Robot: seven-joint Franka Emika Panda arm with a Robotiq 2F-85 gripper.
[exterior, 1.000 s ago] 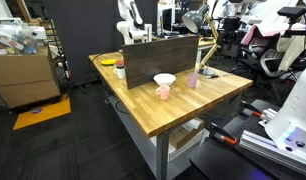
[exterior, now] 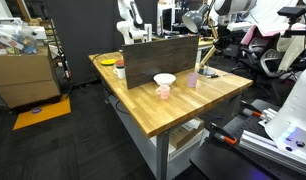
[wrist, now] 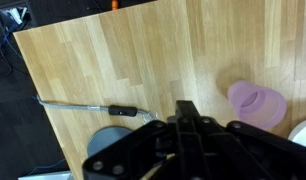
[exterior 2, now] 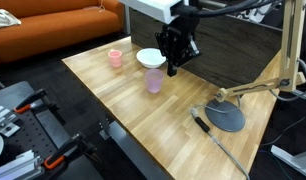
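Note:
My gripper (exterior 2: 173, 69) hangs above the wooden table, its fingers together and nothing showing between them. In the wrist view the gripper points down at bare wood. A translucent purple cup (exterior 2: 153, 82) stands upright on the table, apart from the fingers; the wrist view has this cup (wrist: 251, 100) to their right. Behind it sits a white bowl (exterior 2: 151, 58), with a pink mug (exterior 2: 115, 58) farther off. A cord with a black handle (wrist: 123, 110) lies left of the gripper in the wrist view.
A desk lamp's round grey base (exterior 2: 226, 117) stands on the table, and its wooden arm (exterior 2: 258, 82) rises beside my gripper. A dark upright panel (exterior: 153, 62) runs behind the bowl. The table's front part is mostly bare.
In exterior view 1 the arm's end with my gripper has come slightly lower and to the left. The cup, bowl and mug stay where they were.

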